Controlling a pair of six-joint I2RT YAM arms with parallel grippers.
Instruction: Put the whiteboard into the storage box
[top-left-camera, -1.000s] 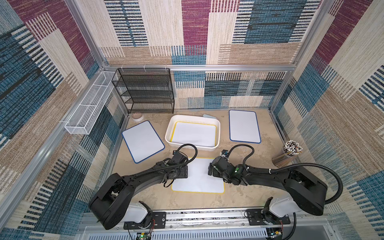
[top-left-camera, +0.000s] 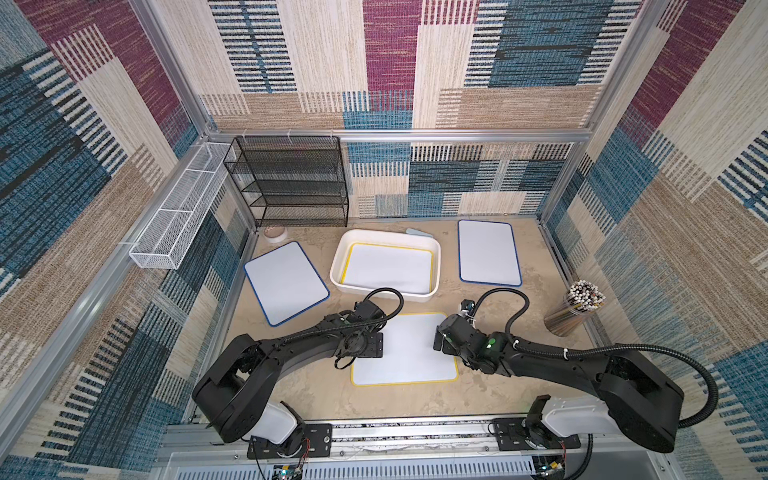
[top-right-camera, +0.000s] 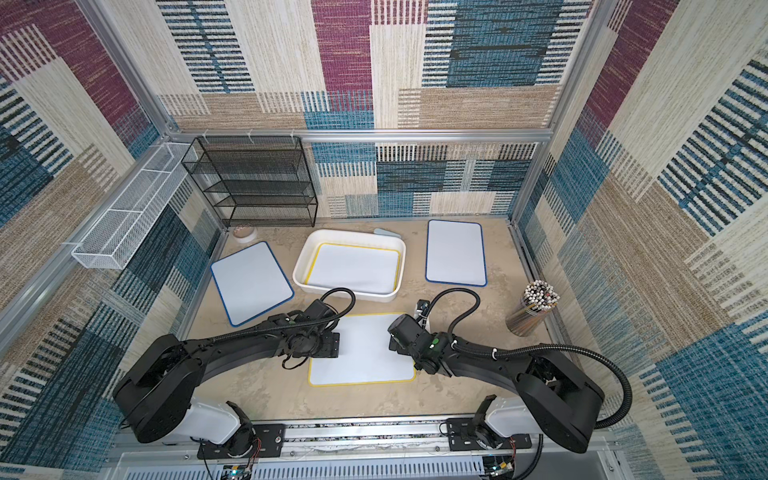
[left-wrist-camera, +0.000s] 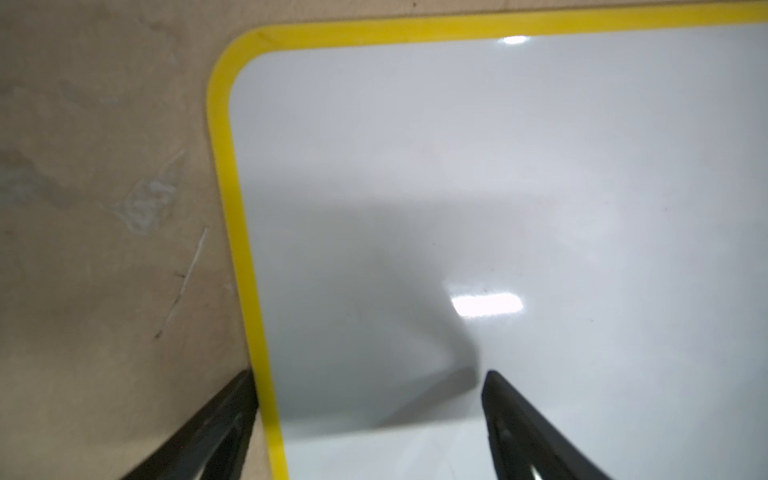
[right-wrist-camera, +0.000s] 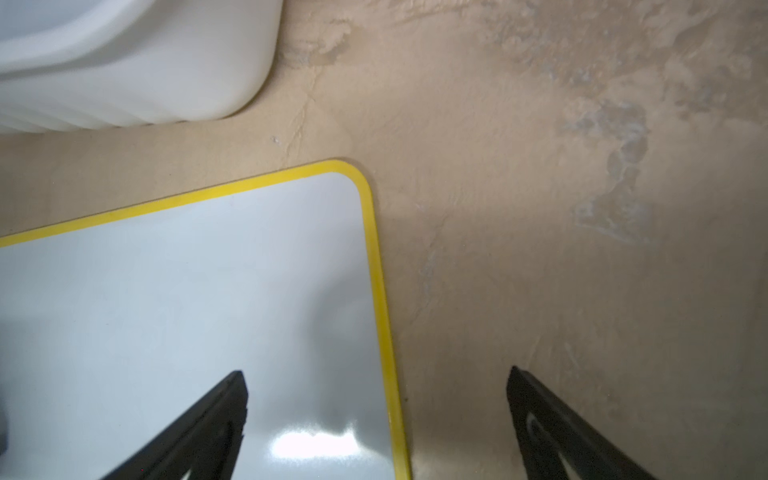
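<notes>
A white whiteboard with a yellow rim (top-left-camera: 408, 360) lies flat on the table between my arms. My left gripper is part open at its left edge; one finger (left-wrist-camera: 228, 424) is by the yellow rim, the other over the white surface. Across the opposite edge stands my right gripper, wide open, one finger over the board and one over bare table. Neither gripper holds anything. Just behind is the white storage box (top-left-camera: 340, 280), with another yellow-rimmed whiteboard (top-left-camera: 388, 268) lying inside it.
Blue-rimmed whiteboards lie at left (top-left-camera: 286, 284) and back right (top-left-camera: 489, 252). A holder of pens (top-left-camera: 577, 304) stands far right, a tape roll (top-left-camera: 275, 233) back left. A black wire rack (top-left-camera: 292, 184) is behind. Table front is clear.
The yellow-rimmed board on the table has shifted slightly right. My left gripper has moved a little right too. The right arm has drawn back to the right, uncovering more of the board.
</notes>
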